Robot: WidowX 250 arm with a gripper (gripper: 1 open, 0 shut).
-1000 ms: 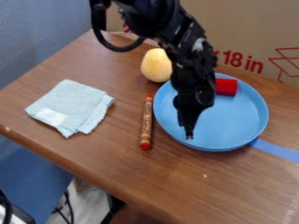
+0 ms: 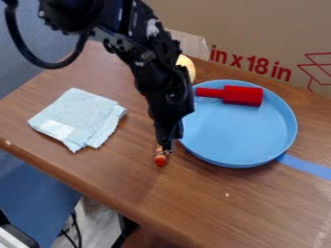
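My gripper (image 2: 168, 138) hangs low at the left rim of the blue plate (image 2: 243, 136), over a thin orange-and-brown crayon-like stick (image 2: 162, 159) lying on the table. Whether its fingers are open or shut around the stick is unclear. A red object with a handle (image 2: 238, 94) lies on the back of the plate. Left of the gripper a folded light-blue cloth (image 2: 77, 118) lies flat on the wooden table.
A yellow round object (image 2: 188, 66) is mostly hidden behind the arm. A cardboard box (image 2: 265, 39) stands at the back. The table's front (image 2: 220, 213) is clear; its left edge drops to the floor.
The arm has moved left from above the blue plate down onto the orange stick, which it now partly hides. The red object on the plate shows more fully.
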